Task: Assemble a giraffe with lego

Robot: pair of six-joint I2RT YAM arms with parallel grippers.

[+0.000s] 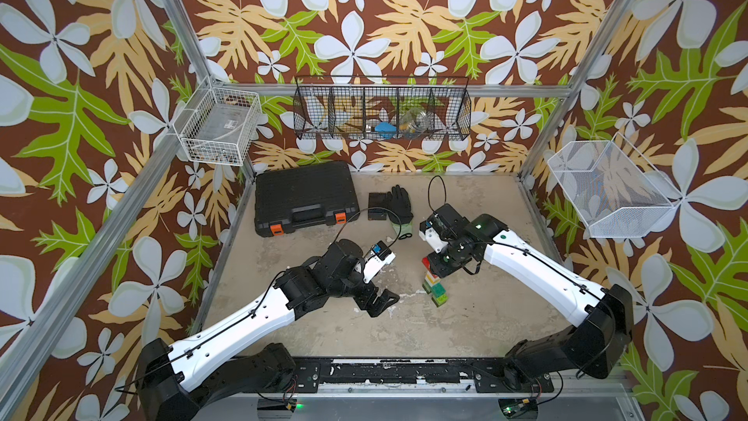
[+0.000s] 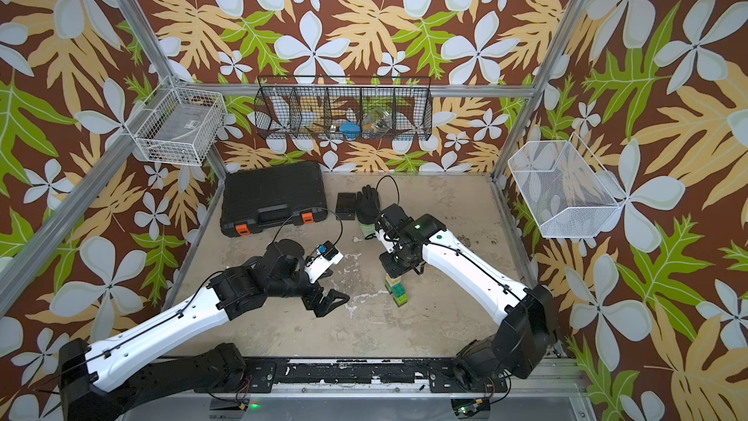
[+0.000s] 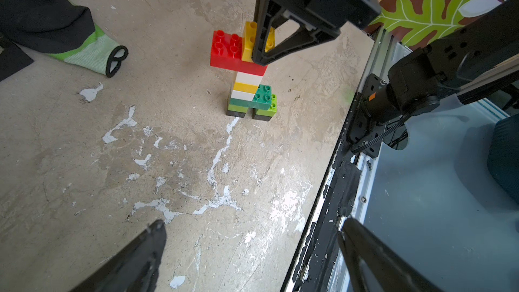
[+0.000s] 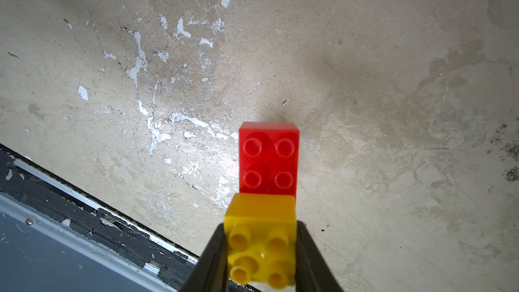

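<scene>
The brick giraffe stands upright on the table. In the left wrist view its green and teal body (image 3: 251, 101) rests on two legs, beneath a neck of white and yellow bricks (image 3: 247, 82). Across the top lies a red brick (image 3: 226, 51), studs up. A yellow brick (image 4: 260, 238) sits at one end of the red brick, and my right gripper is shut on it. Whether the yellow brick is pressed fully down cannot be told. My left gripper is open and empty, some way to the left of the figure.
A black glove (image 1: 399, 202) and a small black box (image 1: 377, 205) lie at the back. Behind the left arm is a black case (image 1: 306, 196) with orange latches. Bare table surrounds the giraffe, with the front rail (image 1: 389, 371) nearer me.
</scene>
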